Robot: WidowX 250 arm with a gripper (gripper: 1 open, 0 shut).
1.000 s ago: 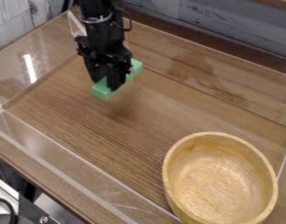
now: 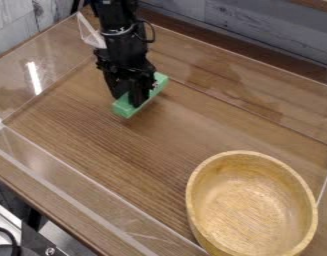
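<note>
The black gripper (image 2: 126, 78) reaches down from the upper left, shut on a green object (image 2: 139, 96) low over or on the wooden table (image 2: 139, 170). Its fingers partly hide the object, and whether that object touches the table I cannot tell.
A large pale yellow oval bowl (image 2: 251, 210) fills the lower right. The middle and left of the table are clear. A pale wall runs along the back right.
The gripper and green object have shifted slightly down and to the right in the view since a second ago. The bowl is unmoved.
</note>
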